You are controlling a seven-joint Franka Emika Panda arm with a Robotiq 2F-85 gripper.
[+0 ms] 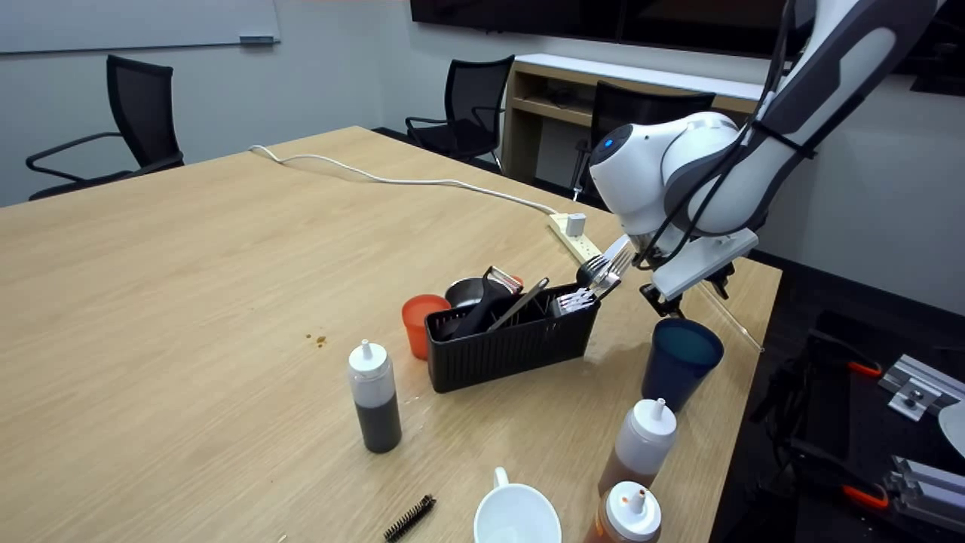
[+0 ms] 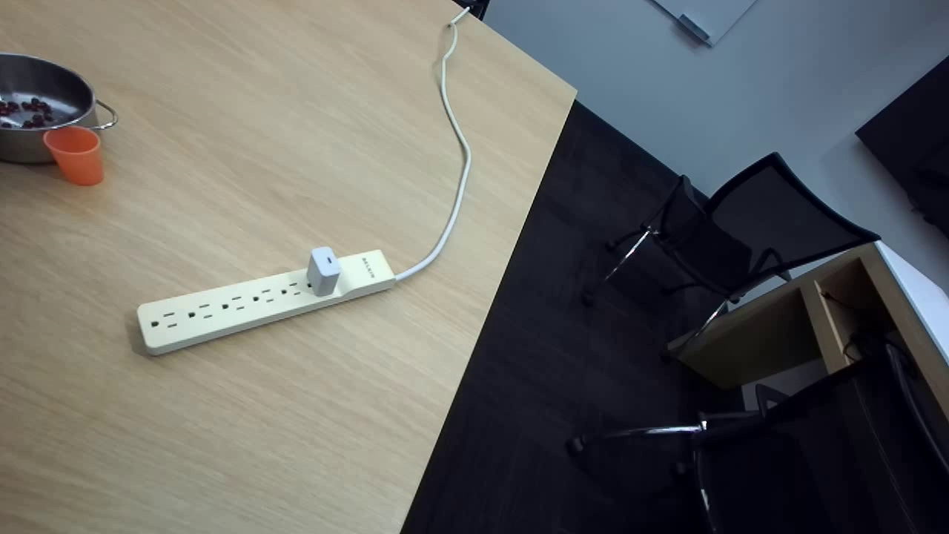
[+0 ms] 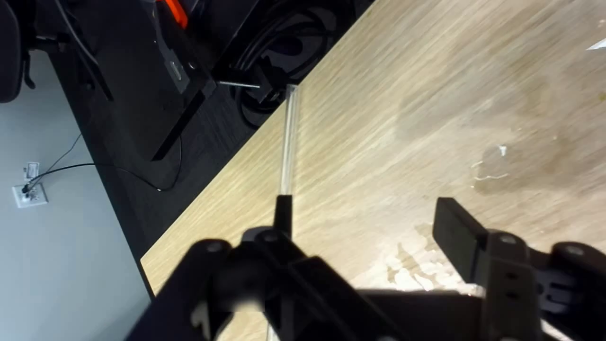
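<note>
In exterior view 1 my gripper (image 1: 693,294) hangs over the right part of the table, just behind the dark blue cup (image 1: 683,363). Its fingers stand well apart in the wrist view, the gripper open, with bare wood showing between them. A thin clear rod (image 3: 288,142) runs toward the table edge, and its near part passes behind the left finger (image 3: 282,216). Whether that finger touches it, I cannot tell. The same rod (image 1: 737,323) slants toward the right edge in exterior view 1.
A black basket of utensils (image 1: 516,348) stands left of the cup. Squeeze bottles (image 1: 640,443) and a white mug (image 1: 517,517) are nearer the camera. Behind lies the power strip (image 2: 267,302). Wet patches (image 3: 497,167) mark the wood. Free table stretches left.
</note>
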